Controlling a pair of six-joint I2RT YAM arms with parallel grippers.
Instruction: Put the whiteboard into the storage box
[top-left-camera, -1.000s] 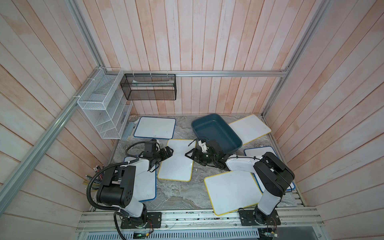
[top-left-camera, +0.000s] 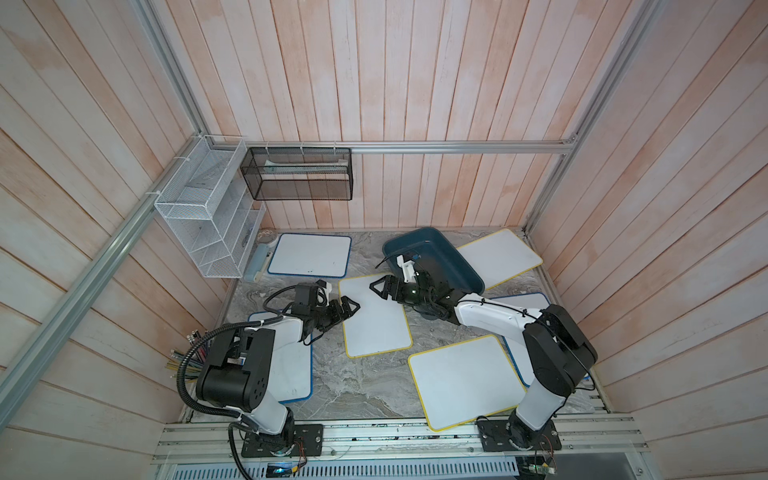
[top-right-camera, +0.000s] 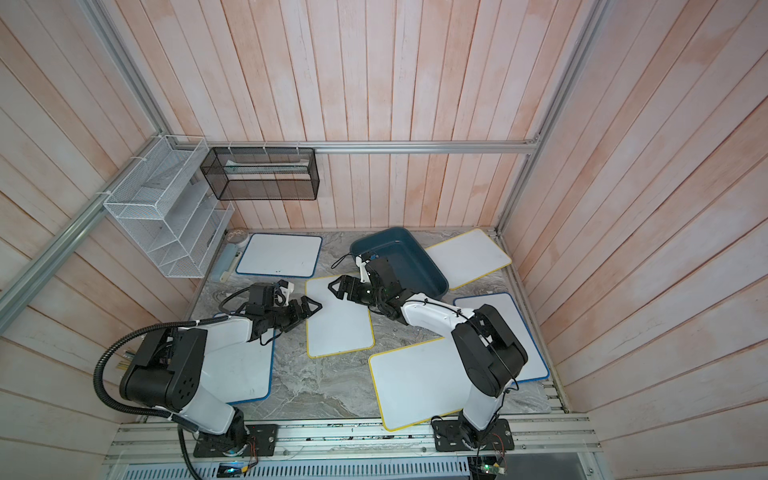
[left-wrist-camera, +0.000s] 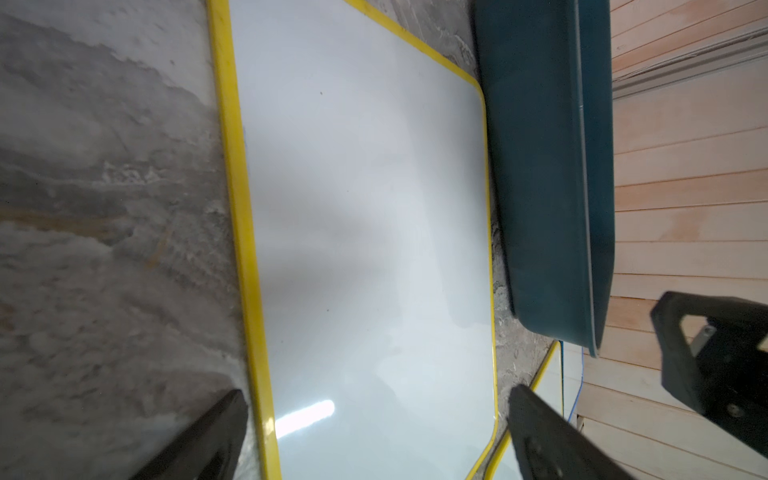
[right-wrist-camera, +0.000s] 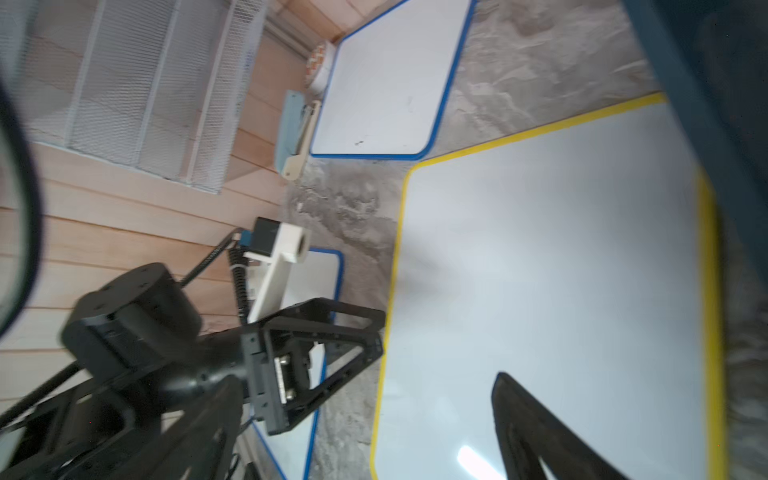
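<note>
A yellow-edged whiteboard (top-left-camera: 377, 326) lies on the grey table between both grippers, white face up, slightly turned. The teal storage box (top-left-camera: 429, 237) stands behind and to the right of it, partly covered by the right arm. My left gripper (top-left-camera: 350, 307) is open at the board's left edge; in the left wrist view that yellow edge runs between its fingers. Open too, my right gripper (top-right-camera: 341, 287) hovers over the rear part of the board. Beneath it the right wrist view shows the board (right-wrist-camera: 552, 280) close to the box wall (right-wrist-camera: 712, 112). Neither gripper holds anything.
More whiteboards lie around: blue-edged ones at back left (top-left-camera: 310, 254), under the left arm (top-left-camera: 292, 368) and at right (top-right-camera: 512, 328), yellow-edged ones at back right (top-left-camera: 500, 254) and front right (top-left-camera: 464, 380). White wire racks (top-left-camera: 212, 208) stand left. Bare table (top-left-camera: 360, 392) shows at front centre.
The middle whiteboard has slid right and turned a little. My left gripper has shifted slightly right. My right gripper went back, now over the board's rear part.
</note>
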